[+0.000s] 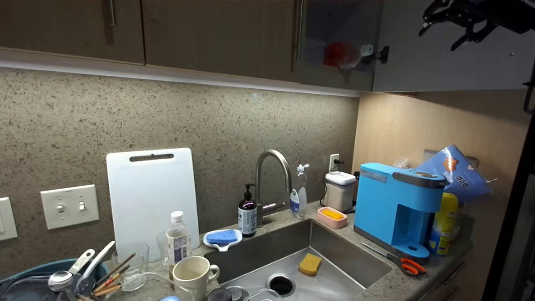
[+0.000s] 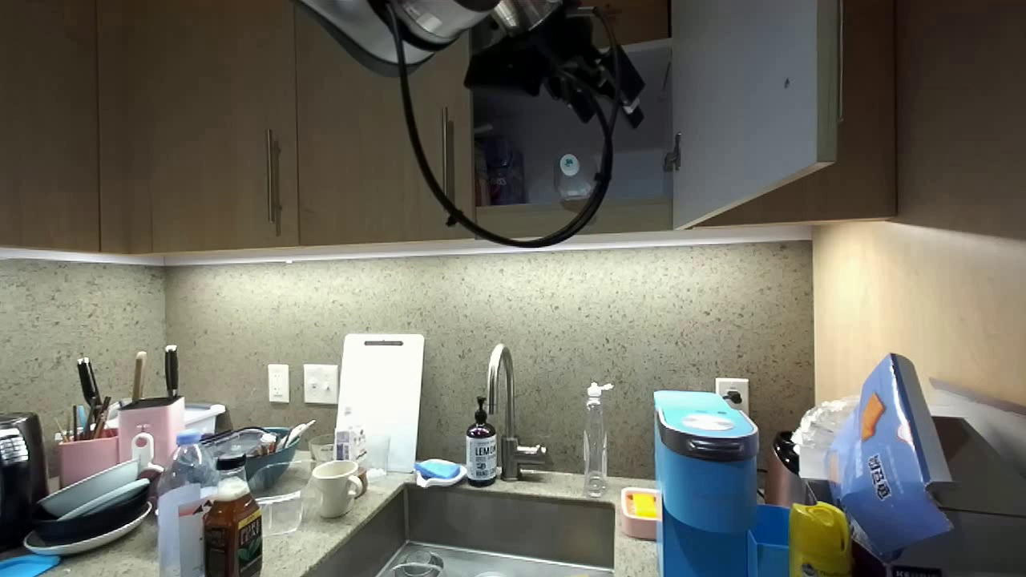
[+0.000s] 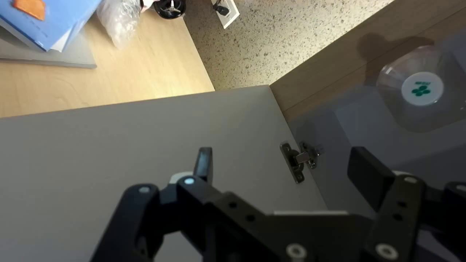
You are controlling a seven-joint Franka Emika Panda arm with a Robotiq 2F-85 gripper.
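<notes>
My gripper (image 1: 437,41) is open and empty at the upper right of exterior view 1, in front of the swung-open cabinet door (image 1: 451,60). Its two dark fingers stand wide apart in the wrist view, one (image 3: 204,165) over the pale door panel and the other (image 3: 370,177) over the cabinet interior. Inside the cabinet lies a clear bottle (image 3: 421,89), its white cap with a green mark facing out. From exterior view 1 that bottle shows a red part (image 1: 337,54). The bottle is apart from my fingers.
The door's hinge (image 3: 297,159) sits between my fingers in the wrist view, farther off. Below are the sink (image 1: 346,261), a tall faucet (image 1: 273,155), a blue coffee machine (image 1: 381,200) and a blue bag (image 1: 456,173). Other cabinet doors are shut.
</notes>
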